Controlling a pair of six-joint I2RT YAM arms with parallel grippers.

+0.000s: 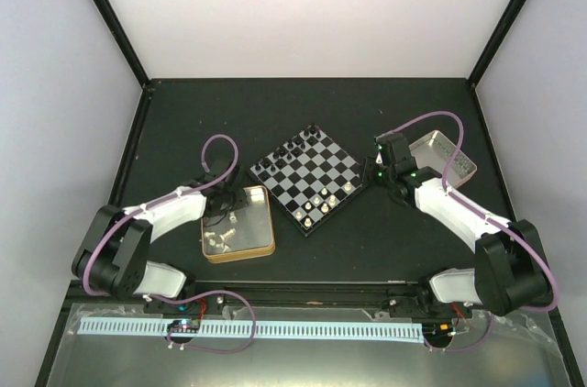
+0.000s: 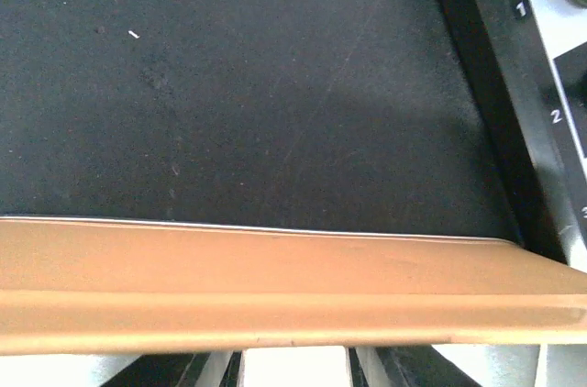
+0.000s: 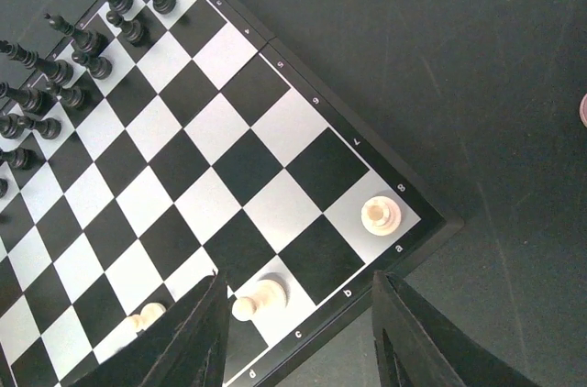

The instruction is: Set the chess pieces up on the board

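Note:
The chessboard (image 1: 306,167) holds black pieces along its upper-left edge and several white pieces (image 3: 381,215) toward its lower-right side. The tray (image 1: 238,253) left of it holds loose white pieces (image 1: 227,235). My left gripper (image 1: 240,196) is over that tray; in the left wrist view the tray's rim (image 2: 275,286) fills the lower part and hides the fingers, so whether it is open or shut is unclear. My right gripper hovers open above the board's right corner, nothing between its fingers.
A second, pale tray (image 1: 459,167) sits at the right behind my right arm. The dark tabletop (image 1: 293,105) is clear behind the board and in front of it.

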